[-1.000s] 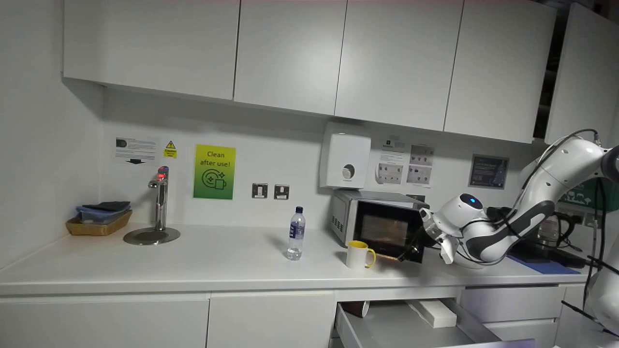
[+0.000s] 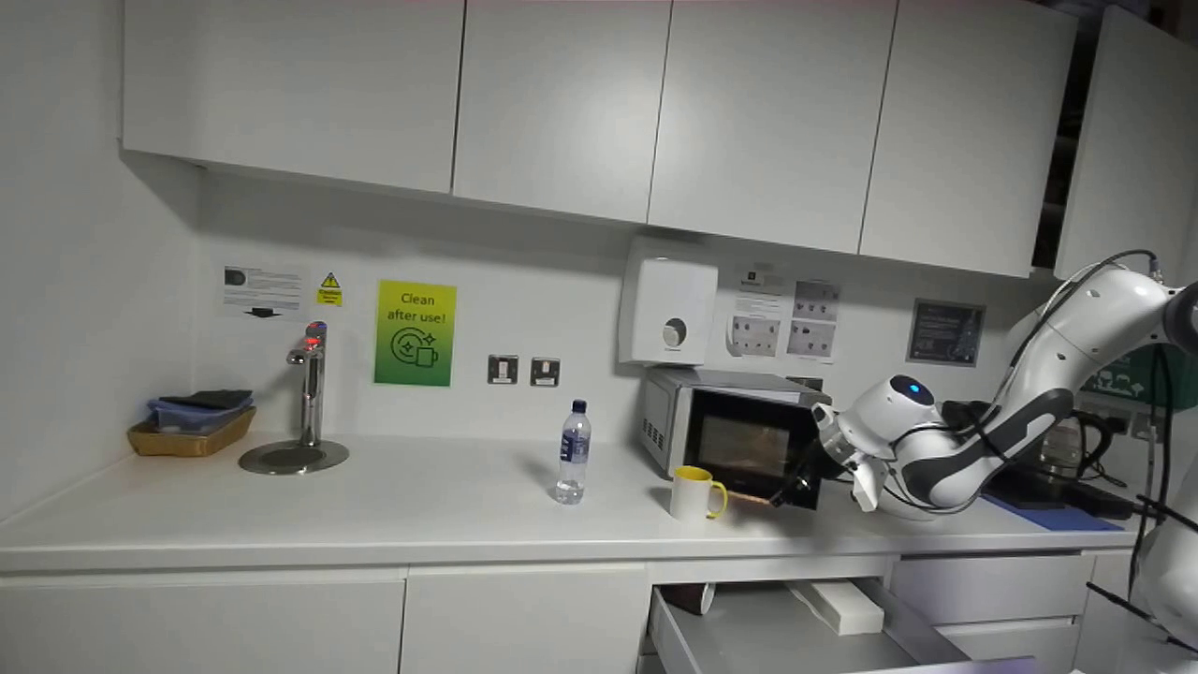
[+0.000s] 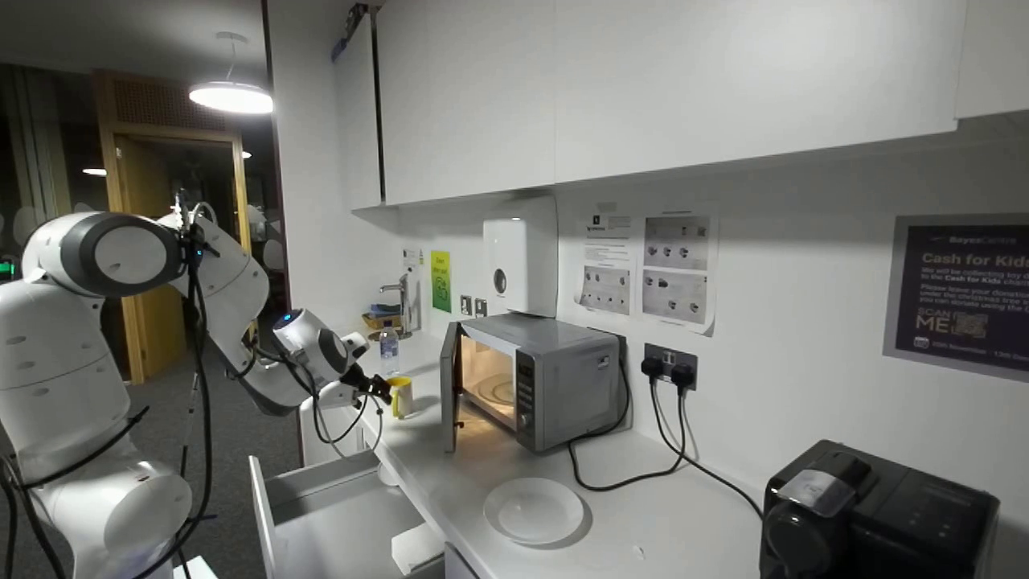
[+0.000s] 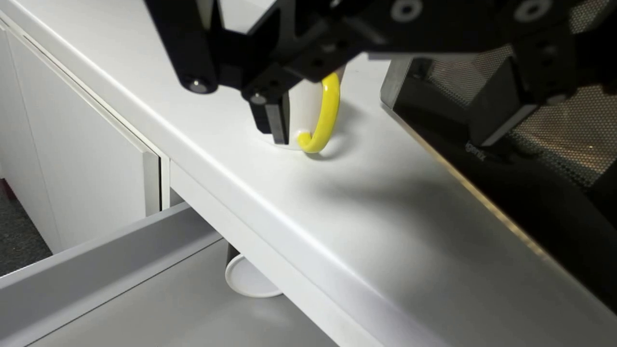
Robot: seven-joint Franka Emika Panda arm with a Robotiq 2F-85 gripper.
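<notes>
In the wrist view my gripper is open, its black fingers wide apart and nothing held between them. A white mug with a yellow inside and handle (image 4: 328, 113) stands upright on the counter, partly hidden behind the left finger there. Exterior view 1 puts the gripper (image 2: 795, 485) to the right of the mug (image 2: 690, 495), in front of the microwave (image 2: 741, 436). From the other side, the gripper (image 3: 376, 388) appears close by the mug (image 3: 403, 397); whether they touch I cannot tell. The microwave door (image 3: 450, 386) stands open, with light inside.
Below the counter a drawer (image 2: 764, 640) is pulled out, holding a dark cup (image 4: 254, 277) on its side and a white box (image 2: 842, 607). A water bottle (image 2: 573, 455) stands left of the mug. A white plate (image 3: 533, 511) lies before the microwave. The counter's left is mostly clear.
</notes>
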